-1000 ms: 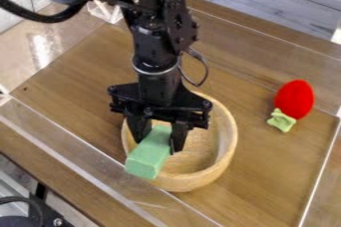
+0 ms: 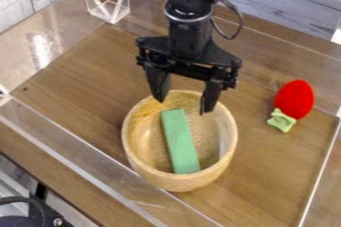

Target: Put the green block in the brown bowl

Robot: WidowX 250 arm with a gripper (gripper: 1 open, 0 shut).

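Observation:
The green block lies inside the brown bowl, long and flat, reaching from the far part of the bowl toward its near wall. Above the bowl's far rim is my black gripper, open, its two fingers spread well apart. Nothing is held between them, and the block is below and nearer the camera, apart from the fingers.
A red plush strawberry-like toy with a pale green top lies on the wooden table to the right. A clear plastic holder stands at the back left. The table left of the bowl is bare.
The gripper has let go of the green block and moved up and to the right, away from it. The block has gone from between the fingers down into the bowl.

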